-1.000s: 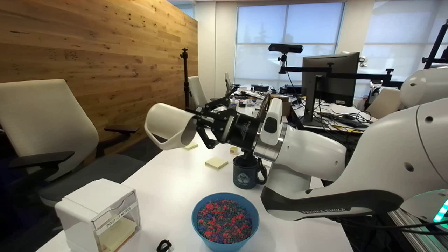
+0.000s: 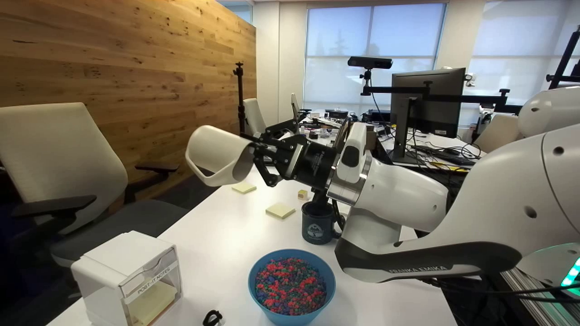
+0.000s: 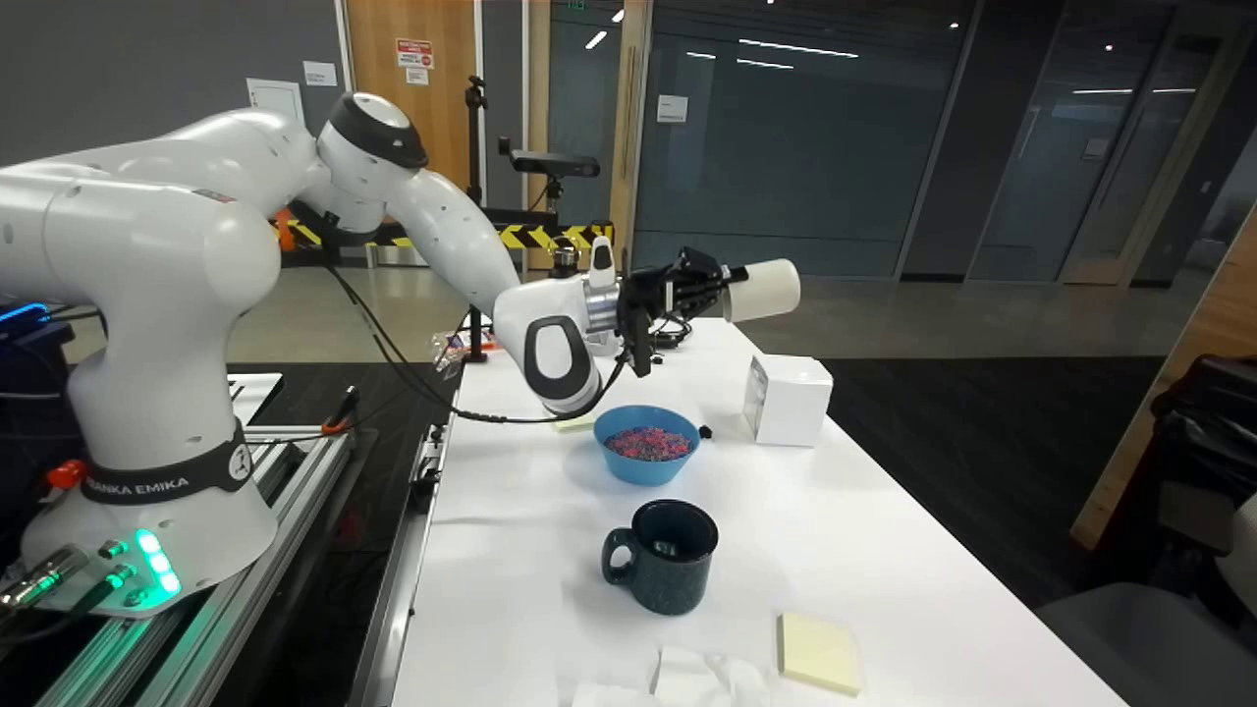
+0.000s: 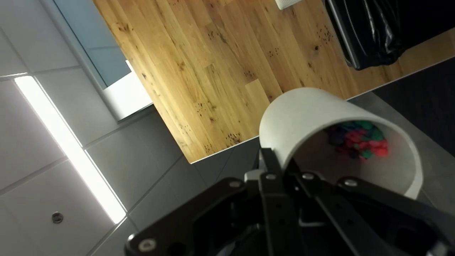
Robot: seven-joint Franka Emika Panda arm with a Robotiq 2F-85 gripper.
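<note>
My gripper is shut on the rim of a white cup, held up in the air above the table and tipped on its side. Seen from the wrist, the cup shows a small heap of red, green and blue bits inside it. A blue bowl full of the same small coloured bits stands on the table, lower than the cup and nearer the camera in exterior view 1. Its place in exterior view 2 is mid-table, where the bowl sits below the arm.
A dark mug stands behind the bowl. The white Post-it box occupies the table's near left side. Yellow note pads and crumpled white paper lie on the table. A black loop lies beside the bowl.
The gripper and cup have risen slightly in exterior view 1, with the cup still held. Bowl, mug and box have not moved.
</note>
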